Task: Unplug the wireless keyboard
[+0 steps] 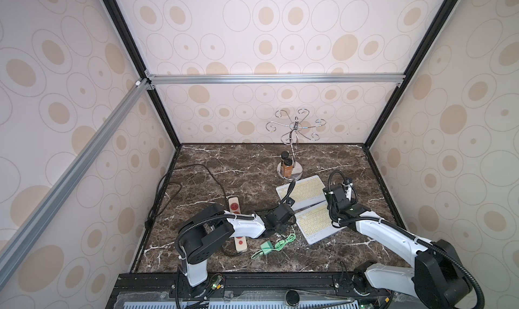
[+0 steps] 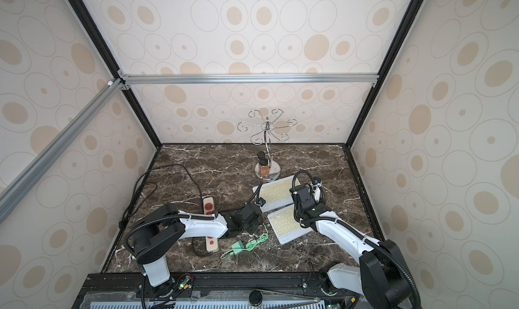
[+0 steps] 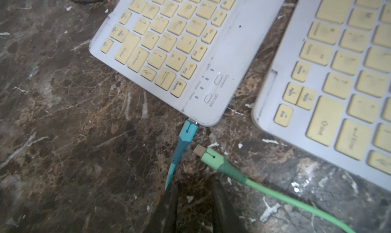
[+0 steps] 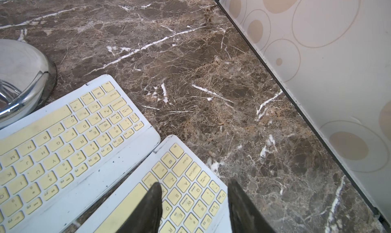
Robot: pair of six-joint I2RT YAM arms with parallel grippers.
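Two white keyboards with cream keys lie on the marble table. Into the corner of the back keyboard [image 3: 175, 41] goes a blue plug [image 3: 185, 137], its metal end mostly hidden in the port. A loose green plug [image 3: 213, 158] rests on the table beside it, pointing toward the blue one and apart from the front keyboard [image 3: 321, 110]. My left gripper hangs just short of both plugs, fingers part open with only table between them; the blue cable runs down behind its left finger. Over the front keyboard's far right part, my right gripper stands open and empty.
Behind the keyboards is a chrome stand [image 1: 294, 126] with brown bottles [image 1: 287, 165] at its base. A power strip [image 1: 234, 205] lies partly under the left arm, near a green cable bundle [image 1: 281, 245]. The table's right side is clear.
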